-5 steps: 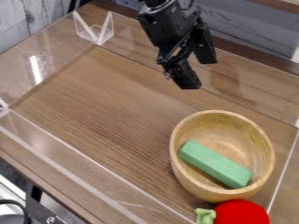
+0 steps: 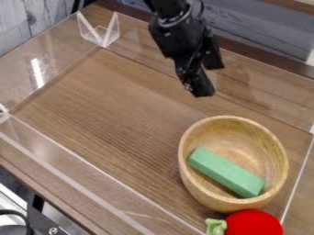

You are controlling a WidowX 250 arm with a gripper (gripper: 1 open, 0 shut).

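Observation:
My black gripper (image 2: 204,72) hangs over the upper middle of the wooden table (image 2: 98,119), its fingers open. A wooden bowl (image 2: 194,174) at the lower right holds a green bar-shaped block (image 2: 226,172). The gripper is above and apart from the bowl. A red object with a green top (image 2: 254,224), partly cut off by the frame, lies just below the bowl.
A clear plastic piece with whitish edges (image 2: 101,32) stands at the back left. A small white object (image 2: 4,113) is at the left edge. The table's middle and left are clear. A black cable shows at the bottom left corner.
The gripper has shifted and turned slightly over the back of the table. The bowl, block and red object have not moved.

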